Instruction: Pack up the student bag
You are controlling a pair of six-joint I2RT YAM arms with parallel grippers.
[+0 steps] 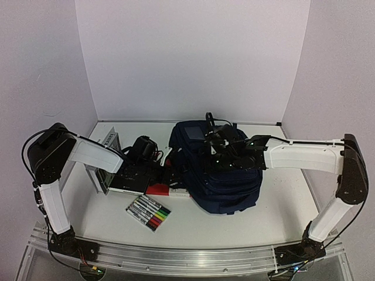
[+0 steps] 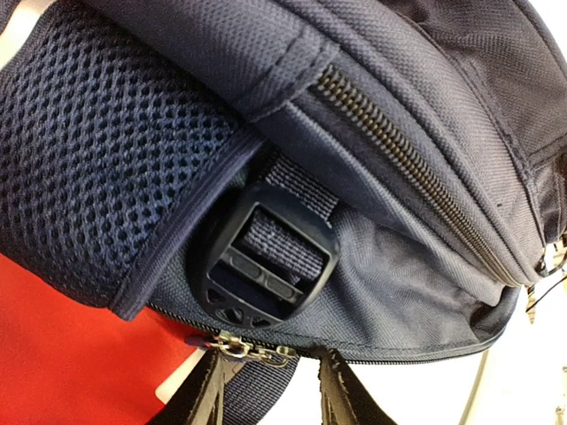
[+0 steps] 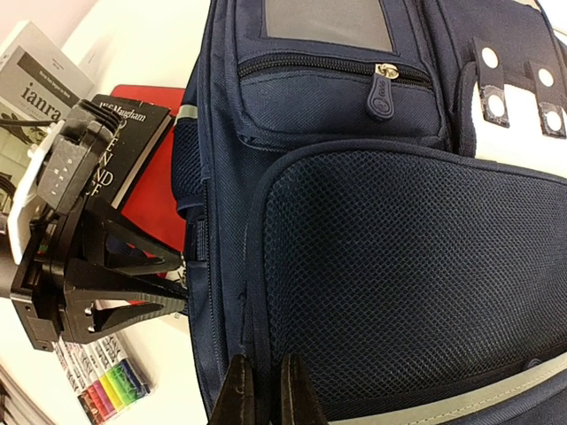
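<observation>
A navy student bag lies on the table, right of centre. At its left side my left gripper stands open, its fingertips apart on either side of a metal zipper pull below a black strap buckle. Over the bag's front, my right gripper is shut on a raised fold of the bag's fabric beside the mesh panel. A pack of coloured markers rests on the table in front. Left of the bag are a black book and a red item, partly covered by my left arm.
A grey-white book lies farther left, near the left wall. Table room is otherwise clear on the right and along the front. Both arms reach low across the table, close together over the bag.
</observation>
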